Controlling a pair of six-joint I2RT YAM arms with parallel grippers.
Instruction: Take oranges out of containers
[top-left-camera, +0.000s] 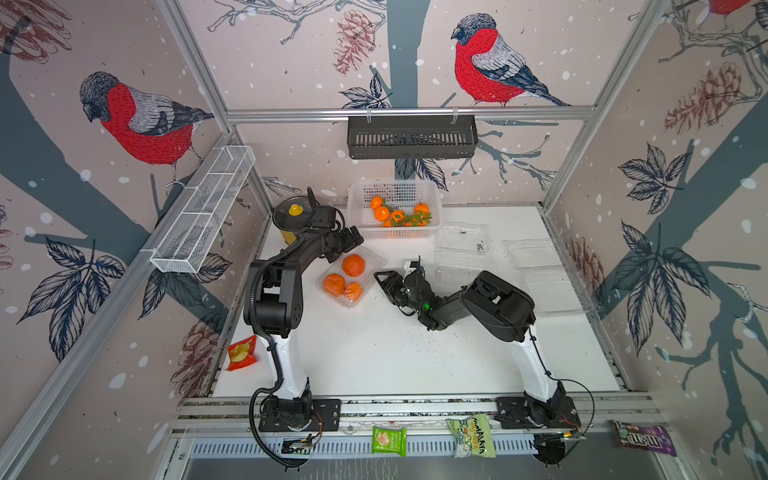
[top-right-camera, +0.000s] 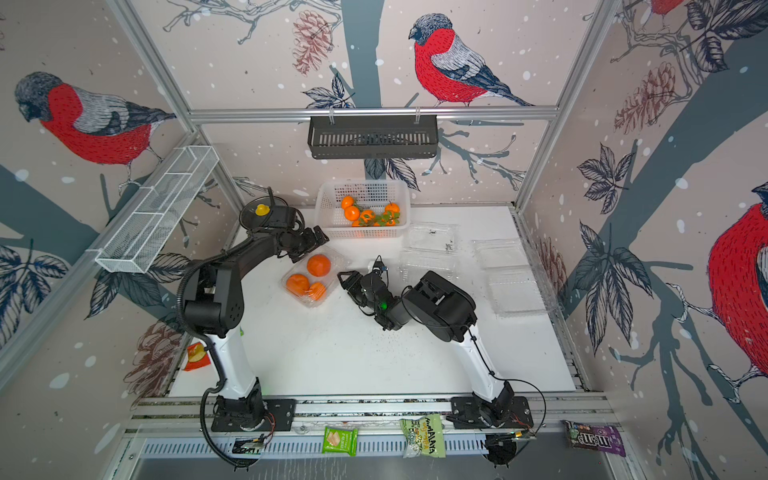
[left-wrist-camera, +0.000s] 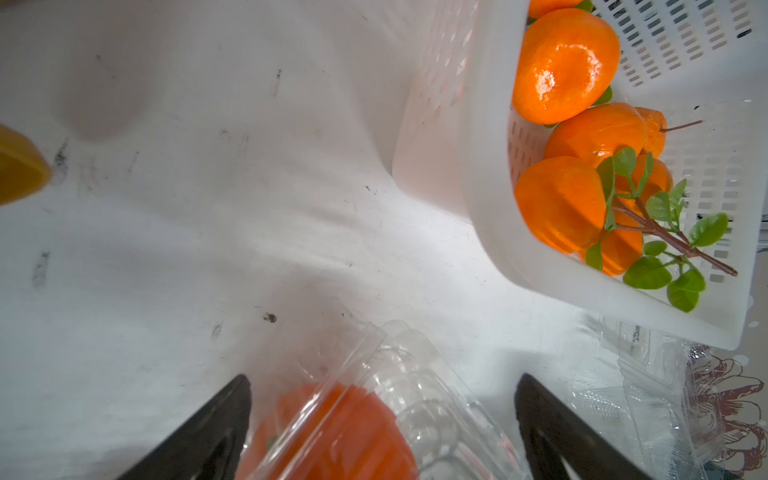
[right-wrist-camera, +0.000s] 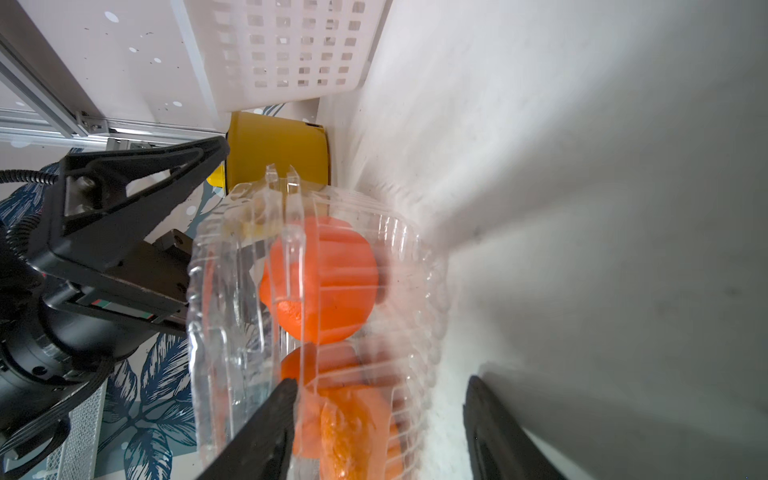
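Note:
A clear plastic container (top-left-camera: 329, 294) holds several oranges (top-left-camera: 353, 265) on the left-centre of the table. Over the container's far end, my left gripper (top-left-camera: 347, 245) is open with nothing held; in the left wrist view the container's clear edge (left-wrist-camera: 416, 376) and one orange (left-wrist-camera: 344, 440) show below and between its fingers. From the right, my right gripper reaches low to the container's near side, its fingers apart with the clear wall (right-wrist-camera: 416, 352) between them. How firmly the fingers touch the plastic is hard to see.
A white basket (top-left-camera: 356, 200) with oranges and leafy twigs stands at the back. Beside it, back left, is a yellow pot (top-left-camera: 281, 220) with a yellow knob on its lid. Empty clear containers (top-left-camera: 544, 254) lie at the right. The front table area (top-left-camera: 360, 352) is free except for a red packet at the left.

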